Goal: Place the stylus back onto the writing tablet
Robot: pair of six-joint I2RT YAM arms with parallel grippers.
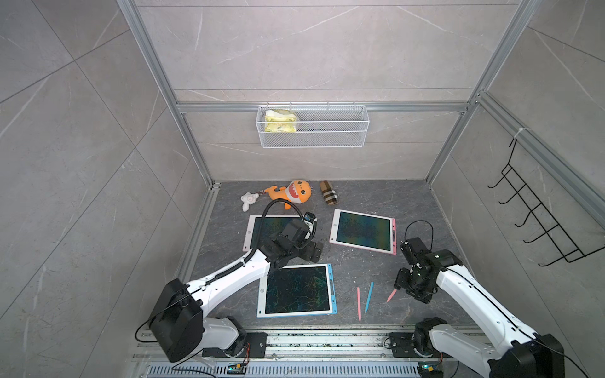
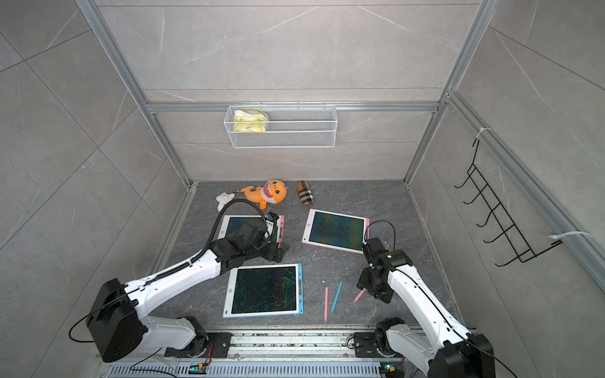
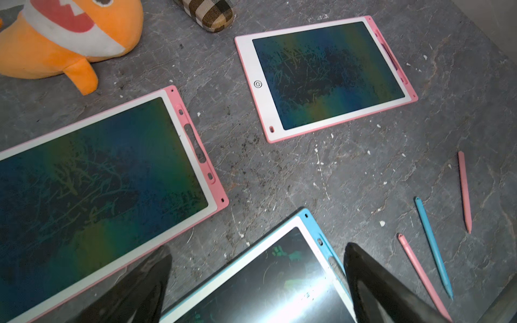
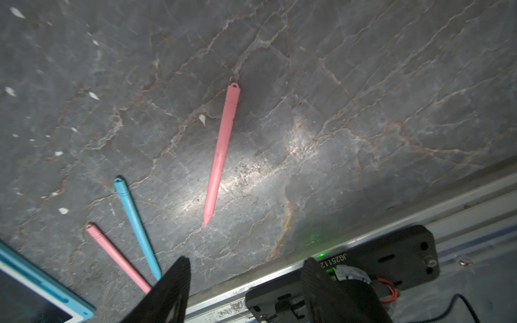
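Three styluses lie loose on the grey tabletop: a left pink stylus point(image 1: 359, 304), a blue stylus point(image 1: 369, 296), and a right pink stylus point(image 4: 221, 150). My right gripper hangs over the right pink stylus, fingers apart and empty, hiding part of it in the top views. Three tablets lie flat: a blue-edged tablet point(image 1: 297, 289) in front, a pink-edged tablet point(image 1: 362, 230) behind on the right, and another pink-edged tablet point(image 3: 97, 199) behind on the left. My open left gripper hovers over the gap between the left pink tablet and the blue one, holding nothing.
An orange shark toy point(image 1: 293, 192), a small white toy point(image 1: 249, 200) and a checked toy point(image 1: 328, 192) lie along the back. A wire basket point(image 1: 312, 136) and a black hook rack point(image 1: 540, 215) hang on the walls. Bare tabletop lies between the tablets and styluses.
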